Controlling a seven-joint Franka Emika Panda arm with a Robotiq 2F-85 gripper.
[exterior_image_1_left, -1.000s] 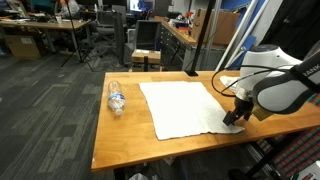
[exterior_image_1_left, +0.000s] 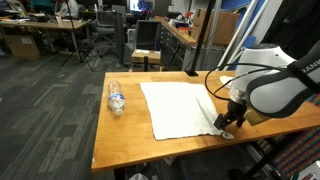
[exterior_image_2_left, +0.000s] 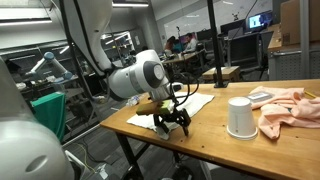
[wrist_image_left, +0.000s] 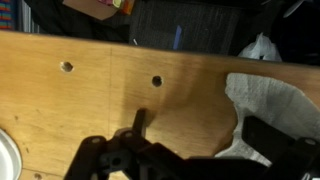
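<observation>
A white cloth (exterior_image_1_left: 180, 108) lies spread on the wooden table, its near right corner bunched beside my gripper (exterior_image_1_left: 229, 122). In the wrist view, the fingers of my gripper stand wide apart, so it is open. Bare wood shows between them. The right finger (wrist_image_left: 258, 134) overlaps the crumpled cloth (wrist_image_left: 275, 103); whether it presses on it, I cannot tell. The left finger (wrist_image_left: 138, 122) is over bare tabletop. From exterior view 2, the gripper (exterior_image_2_left: 172, 127) is low at the table's edge, with the cloth (exterior_image_2_left: 196, 103) partly hidden behind the arm.
A clear bottle (exterior_image_1_left: 116, 97) lies on the table's left side. A white cup (exterior_image_2_left: 241, 118) and a pink cloth (exterior_image_2_left: 289, 111) occupy the other end. The table edge (wrist_image_left: 215, 62) runs close to the gripper; bare wood lies left of the cloth.
My gripper has shifted left and toward the table's near edge. The cloth's near right corner has moved the same way and is more bunched; the rest of the cloth looks unmoved.
</observation>
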